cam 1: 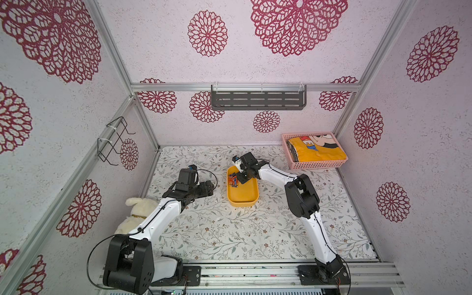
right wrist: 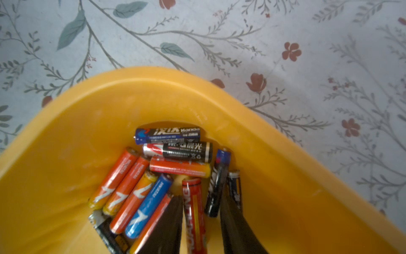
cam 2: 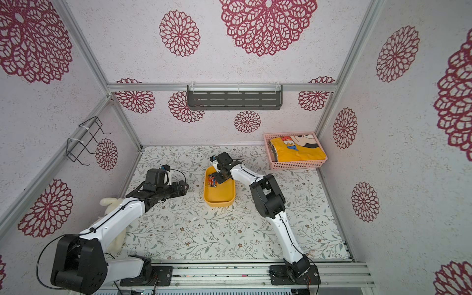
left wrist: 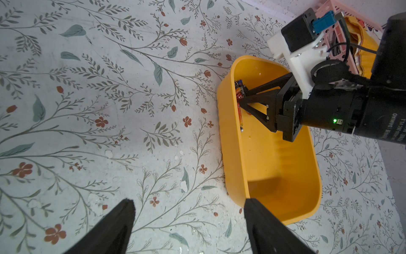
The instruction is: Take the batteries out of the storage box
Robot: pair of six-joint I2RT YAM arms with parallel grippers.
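Note:
A yellow storage box [cam 1: 243, 197] stands mid-table. In the right wrist view, several batteries lie in one end of it: a blue and orange row beside a red battery [right wrist: 193, 211], a black battery [right wrist: 217, 182] and others stacked crosswise. My right gripper reaches down into the box, its fingers part open around the red battery and black battery; whether it touches them cannot be told. To the left of the box, above bare table, my left gripper hangs open and empty.
A pink basket [cam 1: 314, 164] with a yellow cloth stands at the back right. A grey shelf [cam 1: 258, 100] hangs on the back wall, and a white plush toy [cam 1: 135, 216] sits at the left edge. Table room is free left and in front of the box.

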